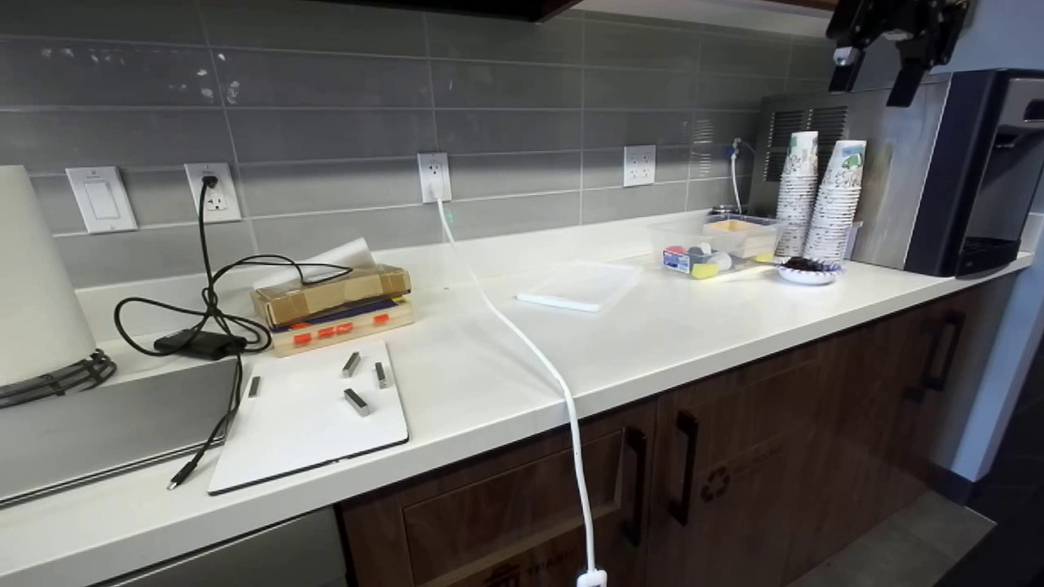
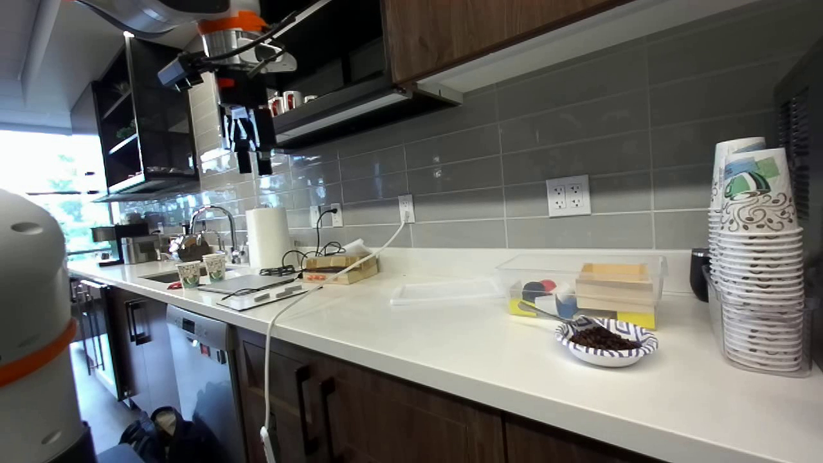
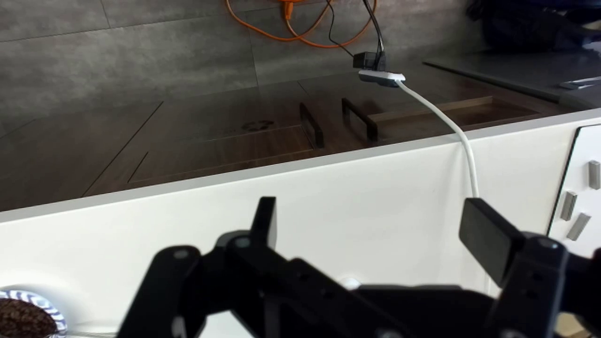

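High above the counter hangs my gripper, its two fingers spread wide apart with nothing between them. In exterior view 1 the gripper (image 1: pixel 873 86) is at the top right, in front of the stainless appliance; exterior view 2 has the gripper (image 2: pixel 254 163) at the upper left. A patterned bowl (image 2: pixel 607 356) of dark brown bits stands on the counter, a fork (image 2: pixel 551 314) leaning at its rim. Behind it is a clear bin (image 2: pixel 503 271) with assorted items. The whiteboard (image 1: pixel 294 430) carries several small metal bars (image 1: pixel 356 401).
A white cord (image 1: pixel 519 337) crosses the counter and hangs over its front edge. Tall paper cup stacks (image 2: pixel 760 270) stand at the right end, and boxes (image 1: pixel 338 298) near the wall. A white lid (image 1: pixel 577 285) lies flat; the counter before it (image 2: pixel 432 332) is clear.
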